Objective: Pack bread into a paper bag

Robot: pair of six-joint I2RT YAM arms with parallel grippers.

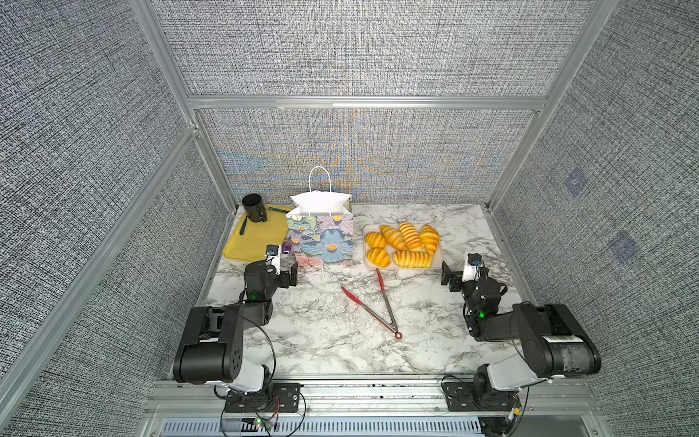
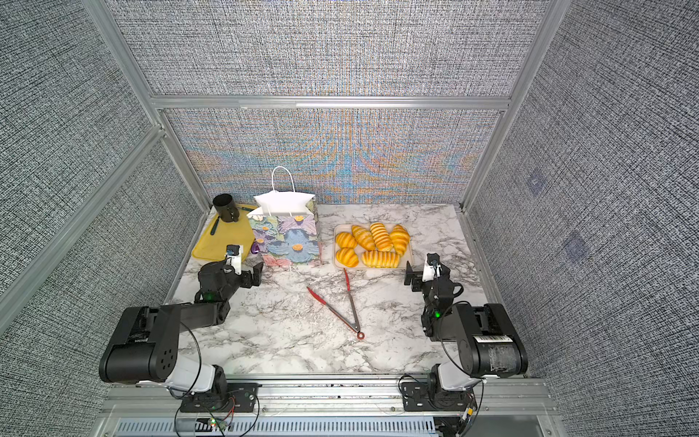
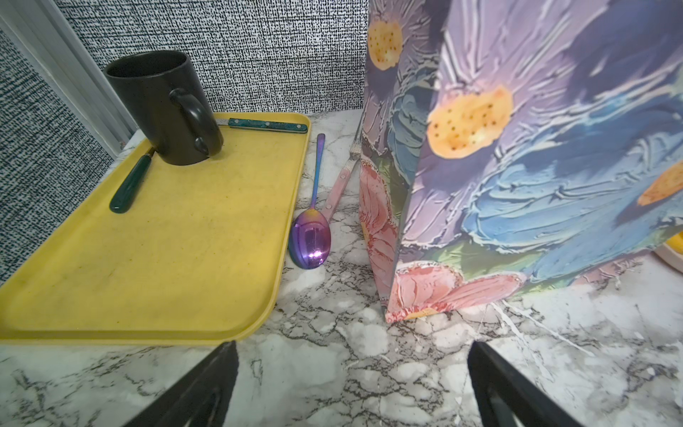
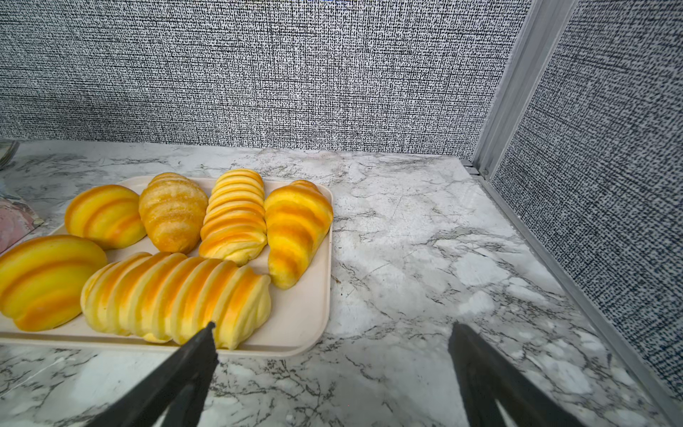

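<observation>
The floral paper bag (image 1: 331,240) stands upright at the back, its white mouth open and a handle raised. To its right, several golden bread rolls lie on a pale tray (image 4: 302,331); a ridged long loaf (image 4: 178,299) is along the near side. Red-tipped tongs (image 1: 384,313) rest spread on the marble in front of the tray. My left gripper is open and empty, short of the bag's near left corner. Open as well, with only tabletop between its fingers, my right gripper is to the right of and nearer than the tray.
Left of the bag, a yellow tray (image 3: 178,284) carries a black mug (image 3: 160,103) and dark-handled cutlery. A shiny purple spoon (image 3: 311,238) lies between that tray and the bag. Bare marble (image 4: 441,235) extends right of the bread tray.
</observation>
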